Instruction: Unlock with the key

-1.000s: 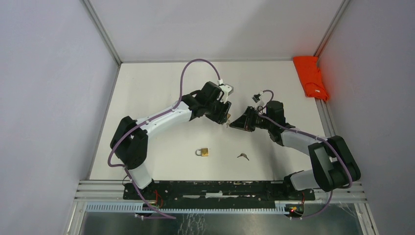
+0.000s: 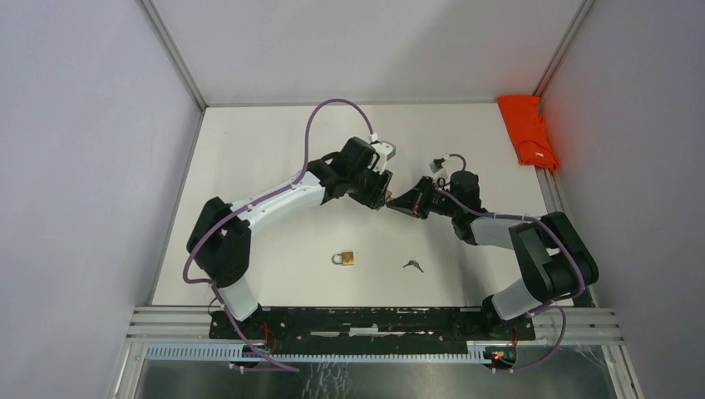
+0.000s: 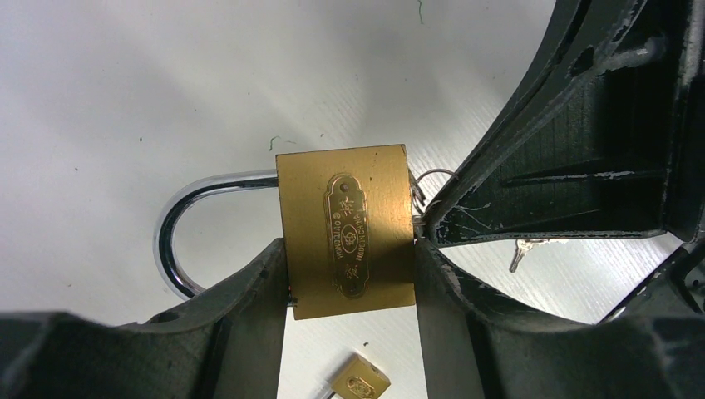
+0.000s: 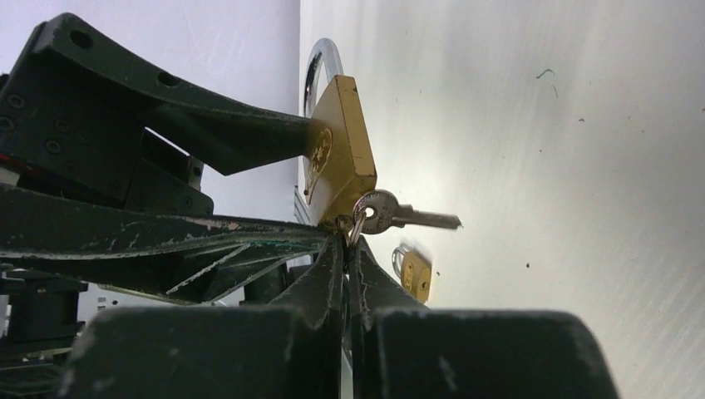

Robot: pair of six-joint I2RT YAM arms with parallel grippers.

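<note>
A brass padlock (image 3: pixel 345 233) with its shackle (image 3: pixel 166 229) pointing left is pinched between the two fingers of my left gripper. My right gripper is shut close against the lock's end face, its tips on what looks like a key's head. A short silver bit of that key (image 3: pixel 418 223) shows between lock and fingertips; how deep it sits is hidden. From a thin wire ring (image 3: pixel 436 173) by those tips, a second key (image 4: pixel 381 212) sticks out free beside the lock. In the top view the arms meet above mid-table.
Another brass padlock (image 2: pixel 347 258) lies on the table towards the front, with loose keys (image 2: pixel 413 265) to its right. An orange-red cloth (image 2: pixel 528 133) is at the back right corner. The rest of the white table (image 2: pixel 258 150) is bare.
My right gripper has moved a little left, closer to the padlock. The left arm and its padlock stay almost still.
</note>
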